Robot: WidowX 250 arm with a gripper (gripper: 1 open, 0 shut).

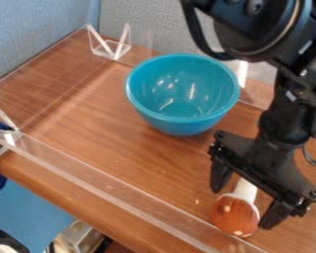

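Note:
An orange mushroom toy (235, 214) with a white stem lies on the wooden table near the front right. My black gripper (260, 188) is directly over it, open, its fingers low on either side of the stem, partly hiding it. Behind and left of the gripper stands a teal bowl (181, 91), which looks empty.
Clear plastic edging runs along the table (95, 138) near its front and back. Clear plastic brackets stand at the back left and left edge. The left half of the table is clear.

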